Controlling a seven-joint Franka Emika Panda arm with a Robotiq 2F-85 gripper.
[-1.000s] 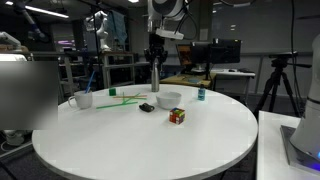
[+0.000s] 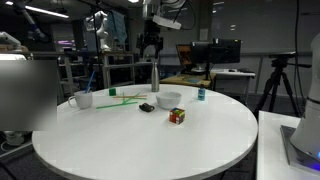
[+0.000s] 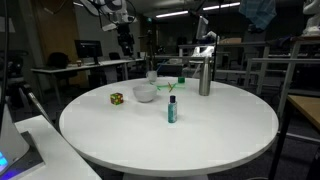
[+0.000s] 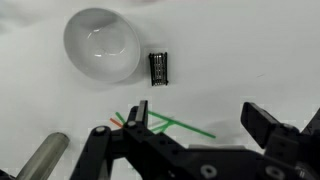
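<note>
My gripper is open at the bottom of the wrist view, its fingers wide apart with nothing between them. Ahead of it on the white table lies a small black object [image 4: 158,69], close beside a white bowl [image 4: 103,45]. Green sticks [image 4: 180,125] lie just beyond the fingers, partly covered by the gripper. In exterior view 1 the black object [image 2: 147,107] is left of the bowl [image 2: 169,101], and a multicoloured cube [image 2: 177,116] sits nearer the camera.
A mug [image 2: 84,100] stands at the table's left, with a green block [image 2: 113,92] farther back. A tall metal bottle [image 3: 205,78] and a small blue bottle [image 3: 172,109] stand upright. The table's front half [image 2: 150,145] is clear.
Objects on the table stay where they were. In exterior view 1, the robot arm has shifted slightly.
</note>
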